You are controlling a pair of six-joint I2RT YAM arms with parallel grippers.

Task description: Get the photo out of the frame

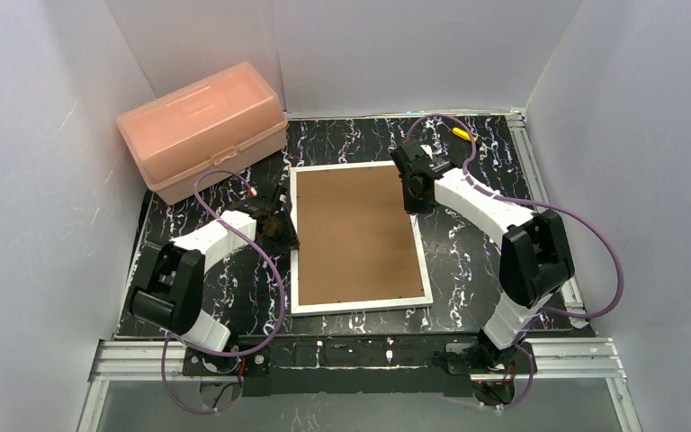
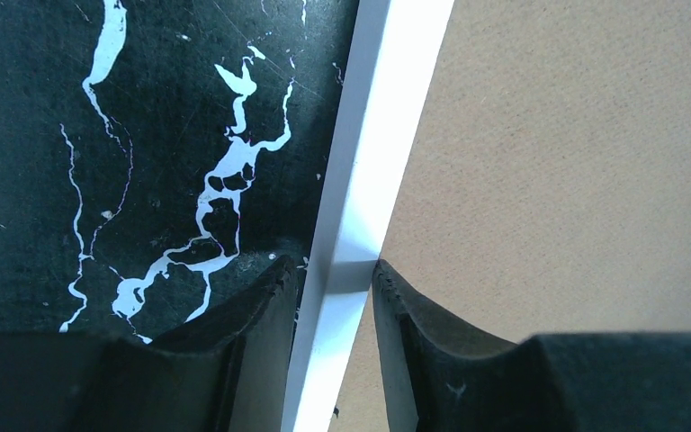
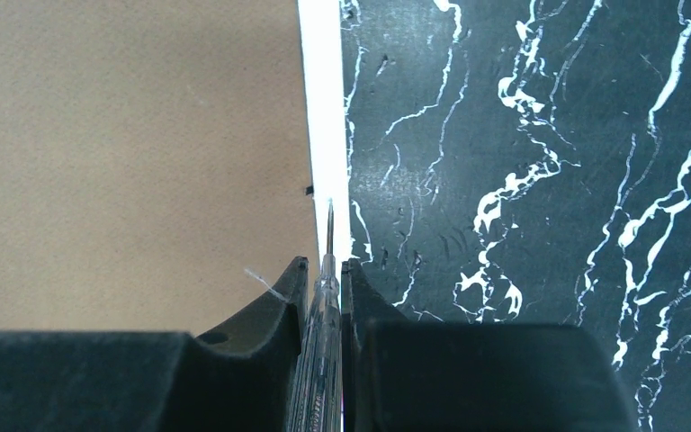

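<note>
The white frame (image 1: 294,288) lies with its brown backing (image 1: 355,238) facing up; no photo shows. Around the frame's left side stands my left gripper, part open. In the left wrist view its right finger (image 2: 400,310) meets the inner edge of the white bar (image 2: 369,189), and a narrow dark gap shows by the left finger (image 2: 274,297). My right gripper is shut on a slim pointed tool (image 3: 324,333) with a clear body. The tool's thin tip appears over the white right bar, just below a small black tab (image 3: 309,191); whether it touches is unclear.
A pink box (image 1: 202,126) fills the back left corner. At the back right lies a small yellow object (image 1: 462,134). Black marbled table (image 1: 468,279) is clear to the right of the frame.
</note>
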